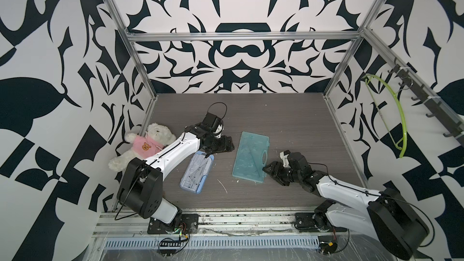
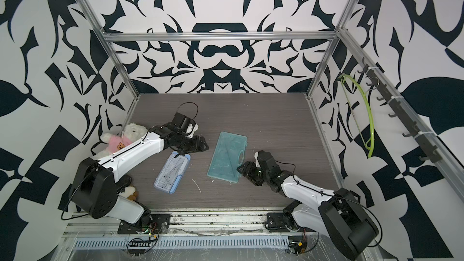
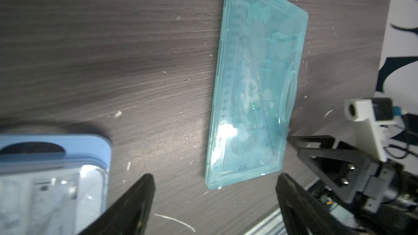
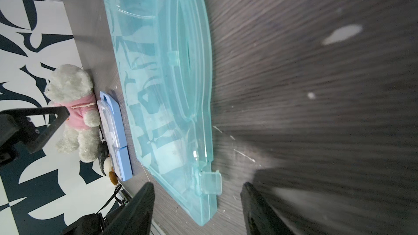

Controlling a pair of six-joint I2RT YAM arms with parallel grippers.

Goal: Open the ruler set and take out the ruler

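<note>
A translucent teal ruler set case (image 1: 250, 154) lies closed in the middle of the table, showing a ruler and set pieces through its lid in the left wrist view. My right gripper is open at the case's right edge, near a small clear latch (image 4: 210, 182). My left gripper hovers over the table left of the teal case, near a blue-framed case (image 1: 195, 173), its fingers open with nothing between them.
A white teddy bear in pink (image 1: 147, 146) sits at the left wall. A green hanger-like item (image 1: 401, 120) hangs on the right wall. The back of the table is clear.
</note>
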